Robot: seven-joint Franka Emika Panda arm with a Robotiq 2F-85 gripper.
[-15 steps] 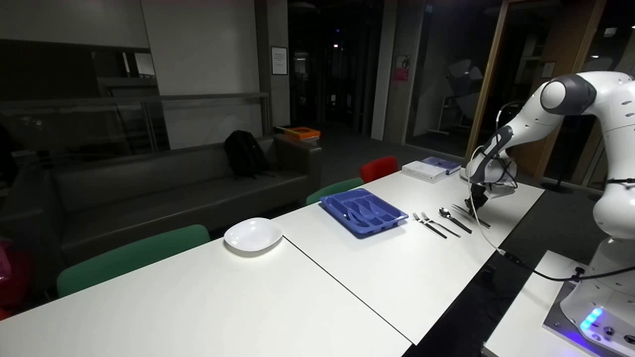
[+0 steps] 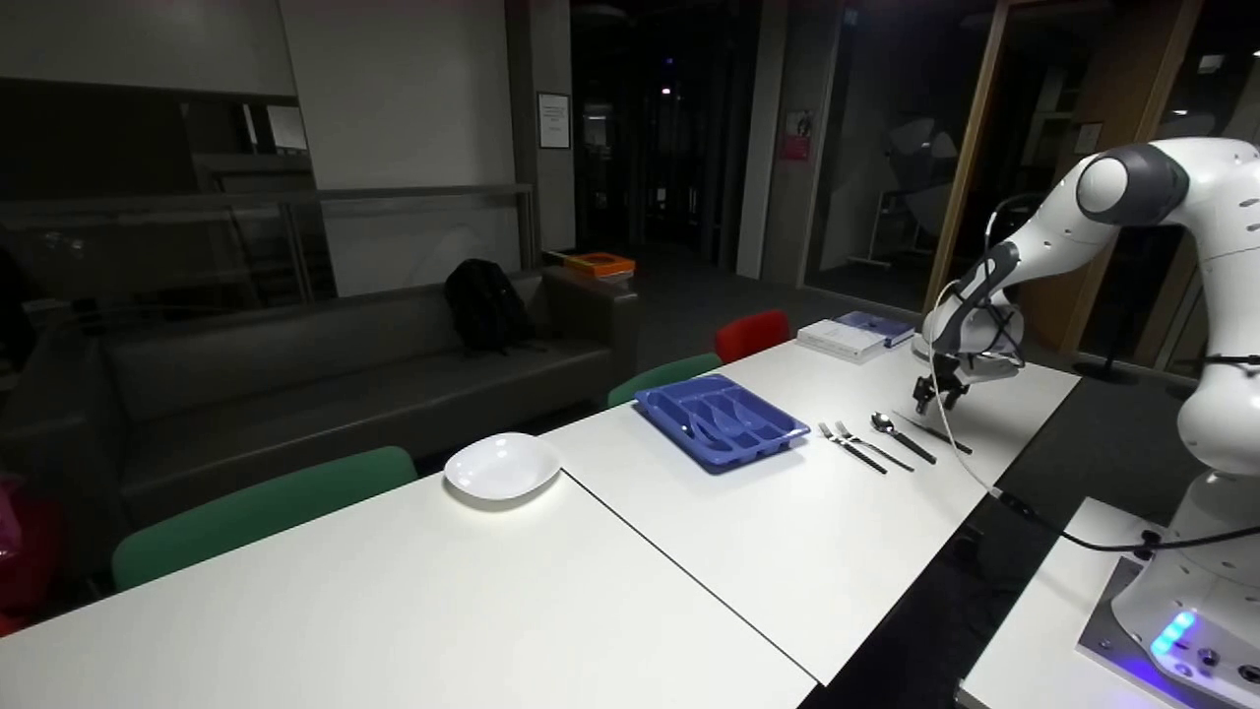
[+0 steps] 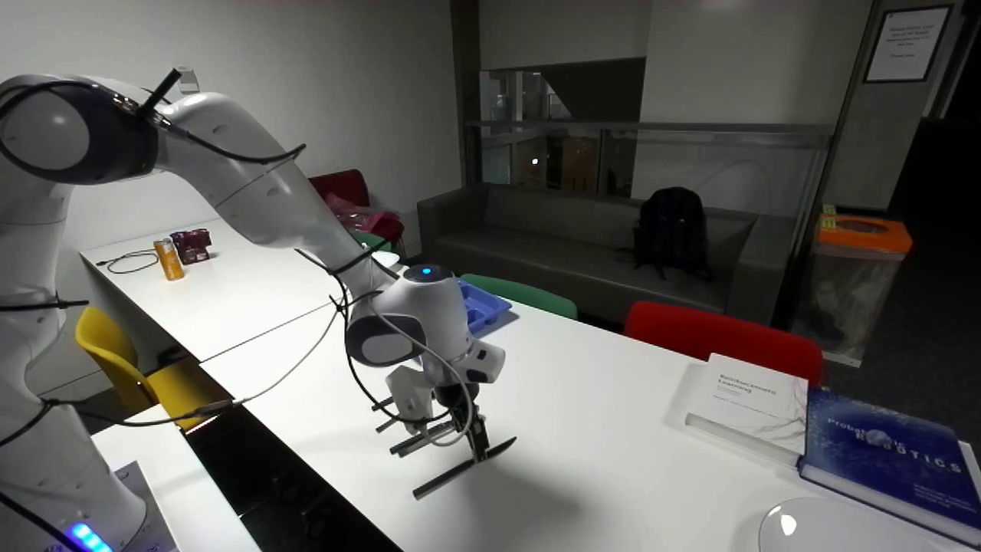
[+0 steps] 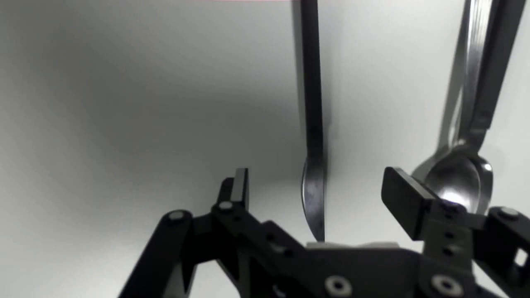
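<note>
A knife [image 4: 314, 114] with a black handle lies on the white table, its blade toward the gripper in the wrist view. My gripper is open above it, fingers wide apart, one on each side of the blade and not touching it. In exterior view 1 the gripper [image 2: 934, 400] hangs a little above the knife [image 2: 948, 441]. Beside the knife are spoons [image 4: 453, 181], partly covered by the right finger in the wrist view. Farther left lie forks [image 2: 865, 459]. A blue cutlery tray [image 2: 774, 444] holds some cutlery.
A white bowl [image 2: 502, 467] stands left of the tray. Two books, one white [image 3: 749, 405] and one blue [image 3: 887, 460], lie at the table's far end near a white plate [image 3: 828, 529]. Bare table separates the knife from the books.
My gripper has risen slightly from the knife, and its fingers now show apart. The knife remains on the table, as do the other utensils.
</note>
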